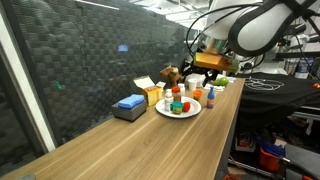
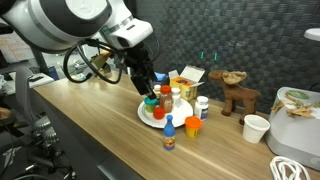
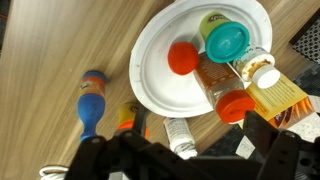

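My gripper is open, with nothing between its fingers. It hangs above the table near the white plate [image 3: 151, 88]. On the plate are a small red ball [image 3: 183, 58], a jar with a teal lid [image 3: 227, 42], a spice bottle with an orange-red lid [image 3: 234, 105] and a white-lidded bottle [image 3: 265, 75]. A white bottle [image 3: 180, 137] stands just off the rim, between the fingers in the wrist view but lower down. An orange cup [image 2: 193, 127] and a blue bottle [image 2: 168, 133] stand beside the plate.
A yellow box [image 1: 151, 91] and a dark bin with blue contents [image 1: 130, 107] are behind the plate. In exterior view 2 a brown toy animal [image 2: 234, 92], a white cup [image 2: 255, 128] and a white bin [image 2: 298, 118] stand to the right. The long near stretch of table [image 1: 110, 155] is clear.
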